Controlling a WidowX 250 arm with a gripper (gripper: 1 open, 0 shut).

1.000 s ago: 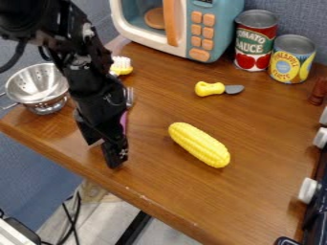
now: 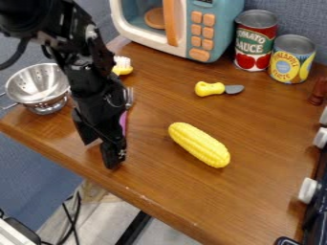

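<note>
My black gripper (image 2: 111, 153) hangs low over the left front part of the wooden table, its fingertips down near the surface. A pink-handled utensil (image 2: 124, 122) with a metal end lies partly hidden behind it. Whether the fingers are open or shut on anything is unclear. A yellow corn cob (image 2: 198, 144) lies to the right of the gripper.
A steel colander (image 2: 38, 88) sits at the left edge. A toy microwave (image 2: 182, 24), tomato can (image 2: 254, 43) and yellow can (image 2: 292, 62) stand at the back. A yellow-handled tool (image 2: 211, 89) lies mid-table. A black appliance (image 2: 316, 191) lines the right side.
</note>
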